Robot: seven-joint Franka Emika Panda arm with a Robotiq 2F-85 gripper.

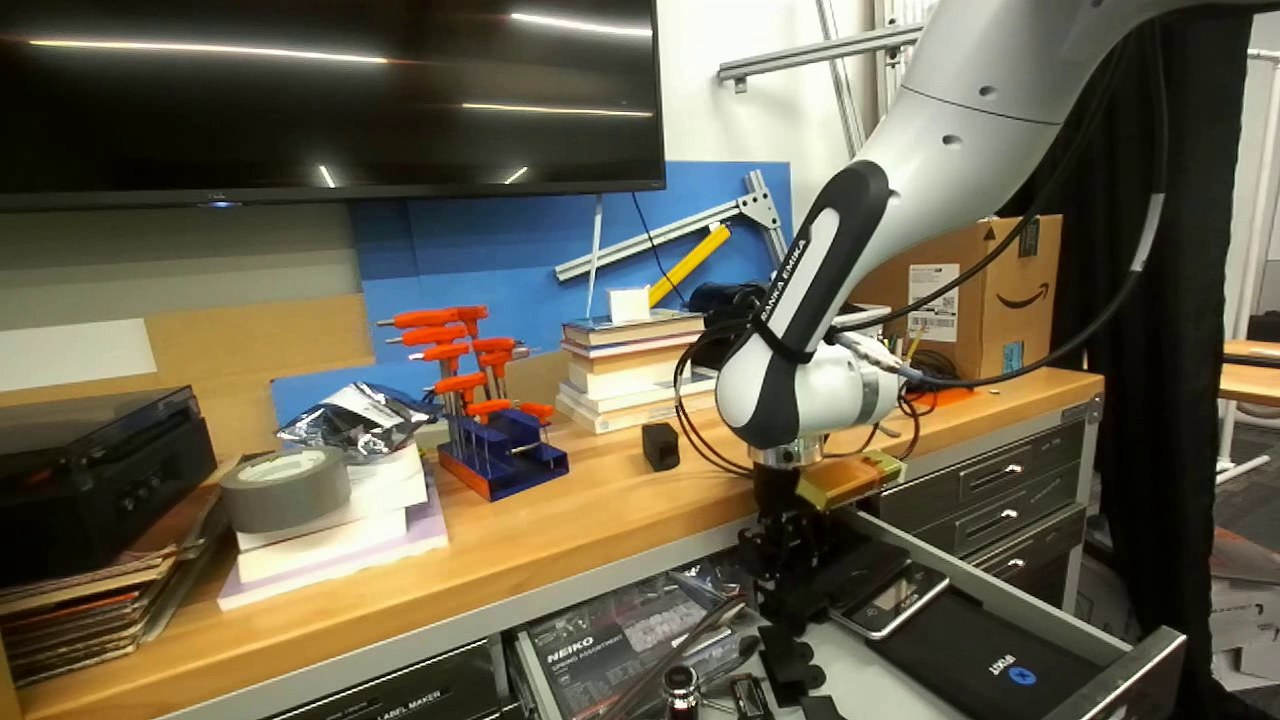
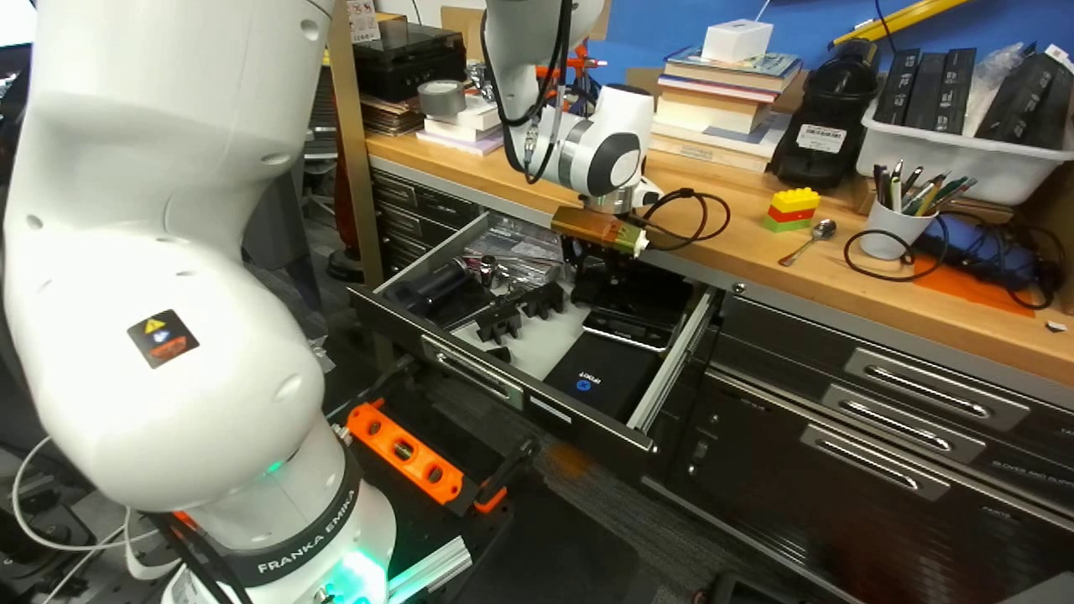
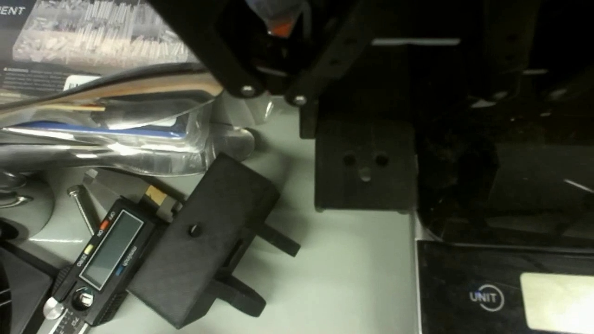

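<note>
My gripper reaches down into the pulled-out drawer, its dark fingers drawn close together. It is shut on a black bracket with small holes in its face, which shows beside the right fingertip in the wrist view. The contact itself is hard to make out, black against black. A second black bracket with two prongs lies tilted on the drawer floor, apart from the fingers, in the lower left of that view. In exterior view 2 this second bracket sits near the middle of the drawer.
Digital calipers and clear plastic packs crowd the left of the wrist view. A scale borders the right. Bare drawer floor lies between. The worktop edge runs close behind the gripper.
</note>
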